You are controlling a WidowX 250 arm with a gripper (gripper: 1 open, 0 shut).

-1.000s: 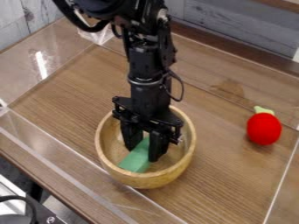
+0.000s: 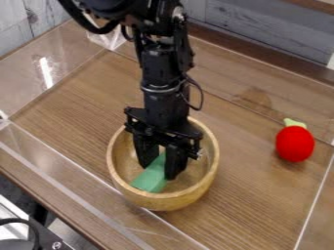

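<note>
A yellow bowl (image 2: 163, 199) stands at the lower middle of the camera view, with a green object (image 2: 151, 178) inside it. The black arm reaches down from above, and its gripper (image 2: 159, 160) is inside the bowl at the green object's upper end, apparently shut on it. The fingertips are dark and partly hidden, so their exact hold is hard to see.
A red tomato-like object (image 2: 295, 145) with a small green item behind it lies on the right of the wooden table. The table's left and back areas are clear. A dark cable shows at the lower left.
The arm has shifted very slightly to the left over the bowl; little else has visibly changed.
</note>
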